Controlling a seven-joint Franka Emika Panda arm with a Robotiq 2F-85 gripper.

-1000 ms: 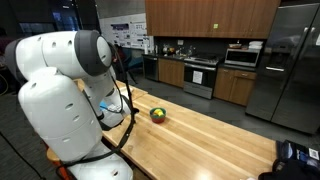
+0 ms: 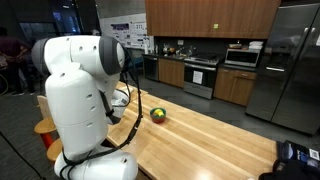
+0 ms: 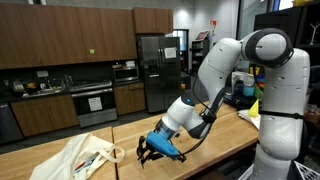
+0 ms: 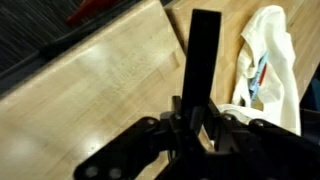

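In the wrist view, a long, flat black object [image 4: 203, 55] stands out from my gripper, which is shut on it. What the object is cannot be told. Below it, the dark bodies of the fingers fill the lower part of that view. In exterior view 2 the gripper [image 3: 150, 152] hangs low over the wooden table, and the held object is hard to make out. A white cloth [image 4: 264, 40] lies on the wood to the right in the wrist view, with a small blue and red item [image 4: 260, 75] on it. Exterior view 1 largely hides the gripper behind the arm.
A dark round bowl [image 2: 158, 116] with yellow and green contents stands on the table in exterior view 1. The table [image 2: 205, 140] to its right is largely bare. In the wrist view a table edge and a dark gap run along the upper left.
In exterior view 1 the arm has shifted to the right over the last second, and its blue ring has turned mostly out of sight. The bowl has stayed put.
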